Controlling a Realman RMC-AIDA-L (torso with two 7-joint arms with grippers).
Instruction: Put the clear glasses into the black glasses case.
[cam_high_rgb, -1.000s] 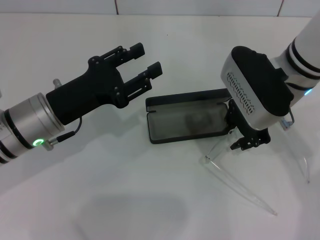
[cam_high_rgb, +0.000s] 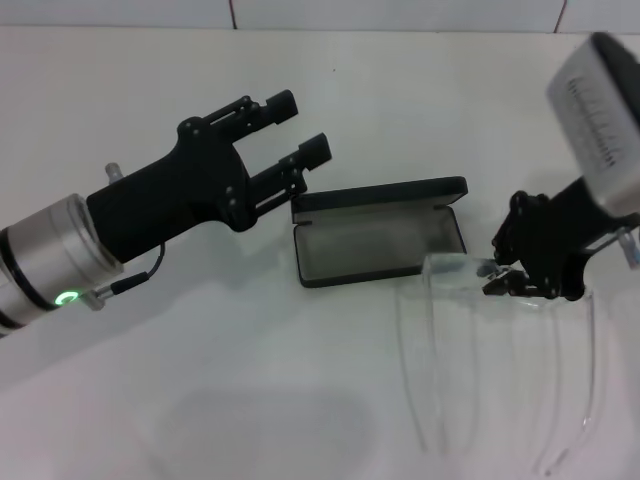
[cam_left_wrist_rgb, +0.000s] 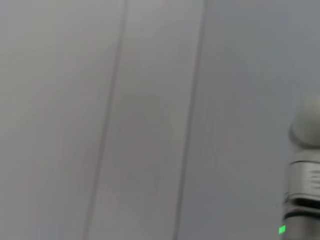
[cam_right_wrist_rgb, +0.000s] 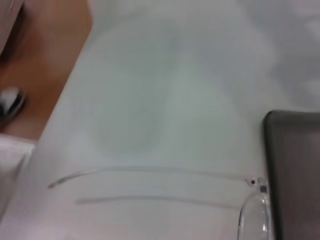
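The clear glasses (cam_high_rgb: 455, 264) hang from my right gripper (cam_high_rgb: 490, 280), which is shut on their frame. Their temples are unfolded and point toward the front of the table; one temple (cam_right_wrist_rgb: 140, 169) also shows in the right wrist view. Just left of the glasses, the black glasses case (cam_high_rgb: 378, 245) lies open and empty on the table, its lid raised along the back. In the right wrist view the case (cam_right_wrist_rgb: 300, 165) fills the right edge. My left gripper (cam_high_rgb: 305, 128) is open above the case's back left corner, with nothing between its fingers.
The white table (cam_high_rgb: 250, 400) is bare to the front left and along the back. In the right wrist view the table edge lies at left, with a brown floor (cam_right_wrist_rgb: 55, 55) beyond it. Only a pale panelled surface (cam_left_wrist_rgb: 150, 120) and part of an arm (cam_left_wrist_rgb: 302, 185) fill the left wrist view.
The glasses have turned and risen in my right gripper, their temples now pointing toward the front. The right arm has swung right and turned. My left arm has barely shifted.
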